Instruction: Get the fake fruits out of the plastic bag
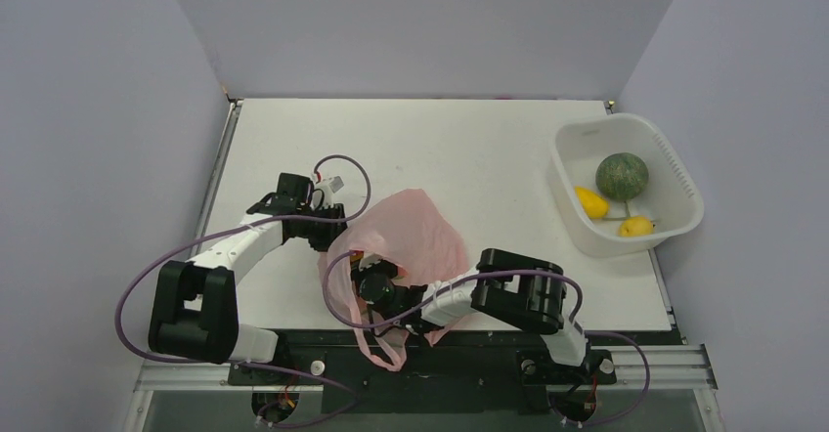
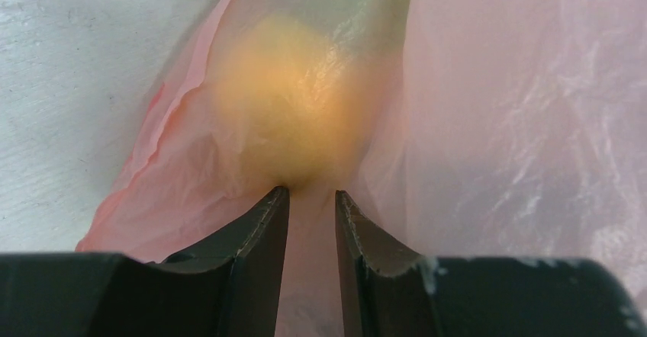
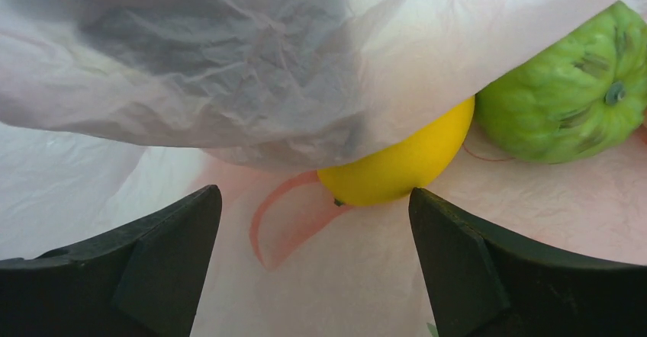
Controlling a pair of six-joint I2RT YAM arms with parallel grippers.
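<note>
The pink plastic bag (image 1: pixel 415 219) lies at the table's front, its handle hanging over the near edge. My left gripper is at the bag's left side, fingers slightly apart, with pink film close around and behind the tips. An orange-yellow fruit (image 2: pixel 286 97) shows blurred through that film. Inside the bag my right gripper stands open with nothing held. Just beyond its right fingertip lies a yellow fruit (image 3: pixel 408 163), partly covered by the film. A green fruit (image 3: pixel 576 93) rests beside it, farther right.
At the right stands a white bin (image 1: pixel 579 229) holding a dark green melon (image 1: pixel 622 176), a yellow fruit (image 1: pixel 591 202) and another yellow fruit (image 1: pixel 636 226). The table's back and middle (image 1: pixel 440 144) are clear. Purple cables (image 1: pixel 171 256) loop along both arms.
</note>
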